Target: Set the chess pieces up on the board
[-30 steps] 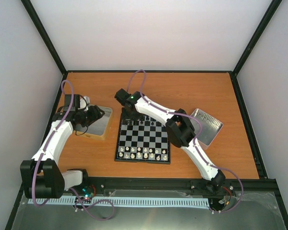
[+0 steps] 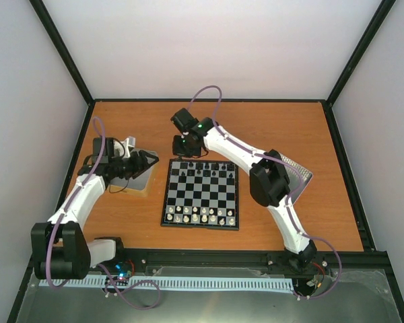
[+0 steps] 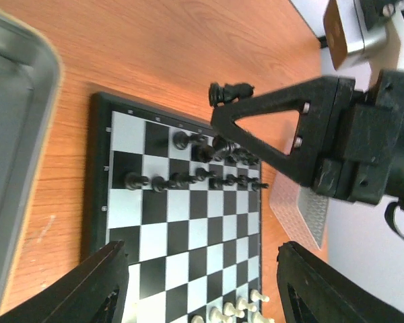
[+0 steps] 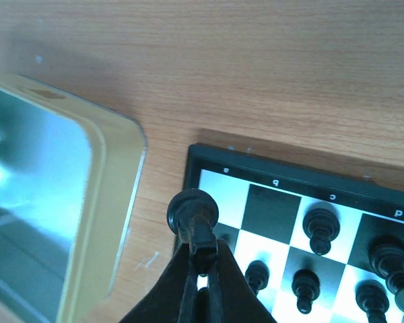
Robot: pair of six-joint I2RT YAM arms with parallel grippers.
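The chessboard holds white pieces in the near rows and black pieces in the far rows. My right gripper is shut on a black chess piece, held above the board's far-left corner; in the left wrist view this piece is raised over the board. My left gripper stands part open over the left side of the board and tray, nothing seen between its fingers. The squares at the far-left corner show bare in the right wrist view.
A tan-rimmed tray lies left of the board under the left arm. A silver tray is at the right, partly behind the right arm. Bare wood lies behind the board.
My right arm has risen and moved up and back from the board's far-left area. The left gripper has shifted slightly to the right.
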